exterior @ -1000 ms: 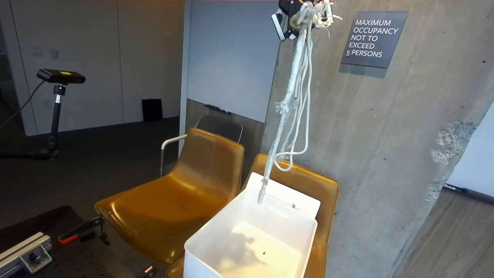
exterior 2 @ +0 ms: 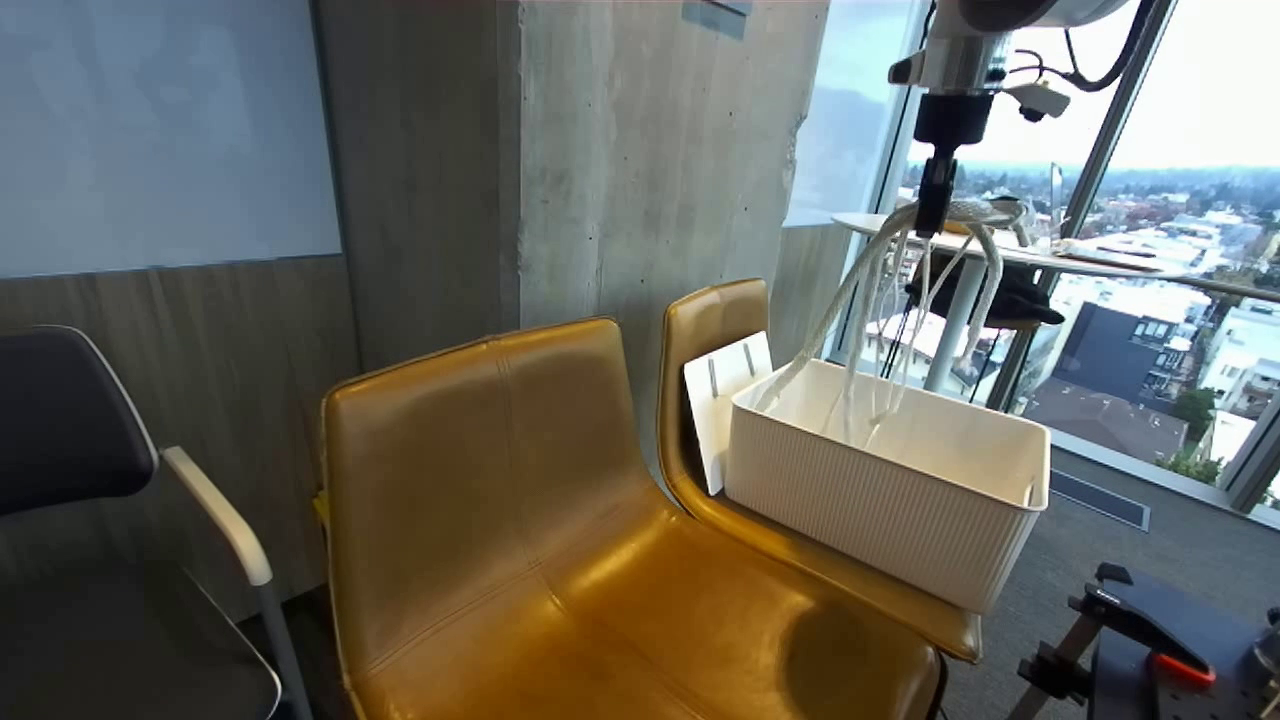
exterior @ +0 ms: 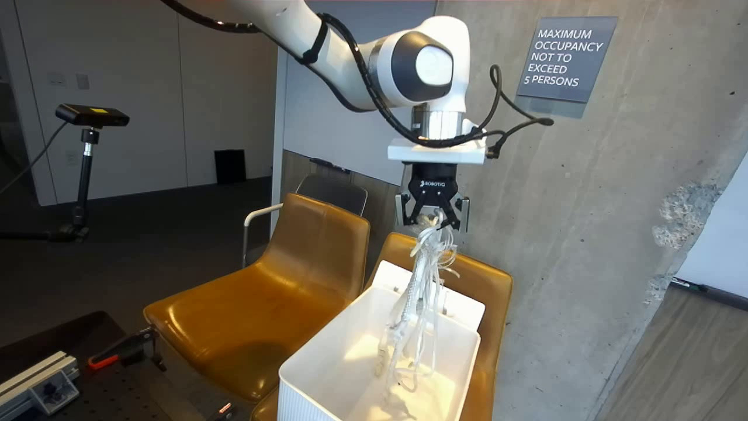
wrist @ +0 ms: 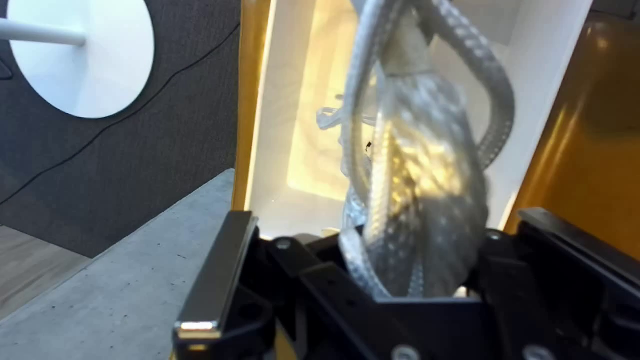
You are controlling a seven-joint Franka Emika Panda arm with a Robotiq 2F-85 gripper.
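Note:
A tangle of white cords and braided rope (exterior: 422, 280) hangs from my gripper (exterior: 432, 223), which is shut on it. The lower strands drop inside the white ribbed bin (exterior: 319, 396). In the second exterior view, rope (exterior 2: 828, 330) loops out on both sides of the gripper (exterior 2: 930, 228) and droops into the bin (exterior 2: 864, 504). From the wrist, a thick braided rope bundle (wrist: 429, 180) rises in front of the dark fingers and hides much of the grip. The bin's lit floor (wrist: 321, 144) shows below it.
The bin rests on a tan chair (exterior: 494, 294), with a white panel (exterior: 466, 309) leaning behind it. A second tan chair (exterior: 245, 316) stands alongside. A concrete wall (exterior: 561, 245) rises close behind. Clamps (exterior 2: 1128, 636) sit on a dark table at the front right.
My gripper has come down from the top of the view toward the bin, still carrying the cords. Their lower ends, which hung mostly above the bin, now hang well inside it.

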